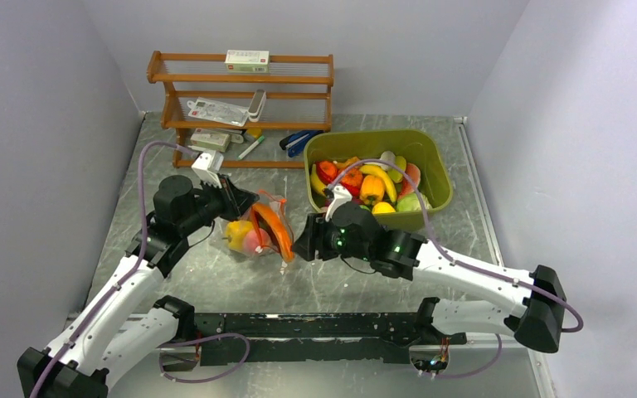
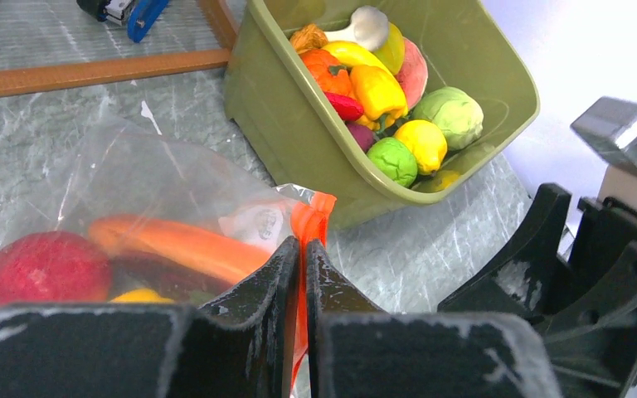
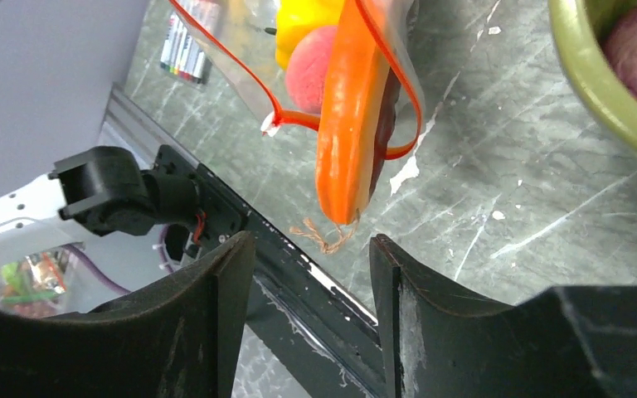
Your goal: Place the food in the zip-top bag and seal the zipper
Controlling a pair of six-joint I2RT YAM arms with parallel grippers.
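Note:
A clear zip top bag (image 2: 174, 178) with an orange zipper edge lies below my left gripper (image 1: 249, 199), which is shut on that edge. Inside show a yellow pepper (image 1: 236, 235), a pinkish-red round fruit (image 3: 308, 70) and a long orange carrot-like piece (image 3: 352, 108). The carrot's end sticks out through the bag's mouth, past the orange strip, in the right wrist view. Just to the right of that end, my right gripper (image 1: 305, 249) stands open. Nothing lies between its fingers; the carrot tip is a little beyond them.
An olive bin (image 1: 440, 178) full of toy fruit and vegetables stands at the back right, close to the right arm. Behind the bag is a wooden rack (image 1: 158, 76) with boxes and a stapler (image 1: 300, 141). The front middle of the grey table is bare.

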